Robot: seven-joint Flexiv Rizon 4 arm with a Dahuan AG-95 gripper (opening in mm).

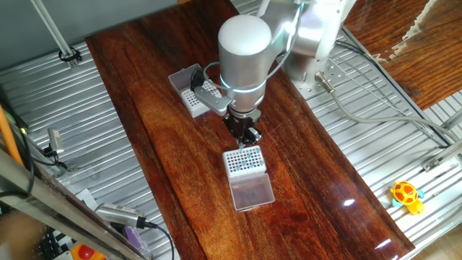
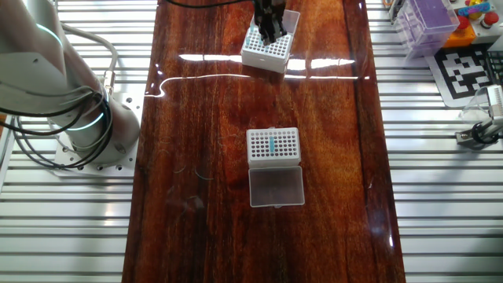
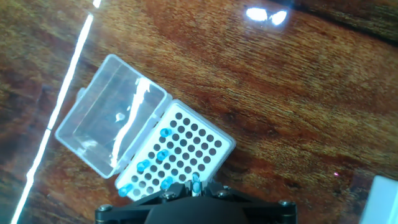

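Observation:
My gripper is at the near rim of an open white tip box (image 3: pixel 194 148); its fingers are closed around a pale blue tip (image 3: pixel 196 184). Whether that tip still touches the rack cannot be made out. Several other blue tips (image 3: pixel 163 155) stand scattered in the box's holes. In exterior view 1 this box (image 1: pixel 245 160) lies just below the gripper (image 1: pixel 249 140), its clear lid (image 1: pixel 253 192) folded back toward the camera. A second open box (image 2: pixel 273 145) shows a short row of teal tips (image 2: pixel 272 145) in the middle of its rack.
The second box's lid (image 2: pixel 276 187) lies open on the wooden table (image 2: pixel 204 228). Bare wood separates the boxes and surrounds them. A toy turtle (image 1: pixel 406 195) rests off the table on the metal slats. The robot's base (image 2: pixel 102 130) stands beside the table.

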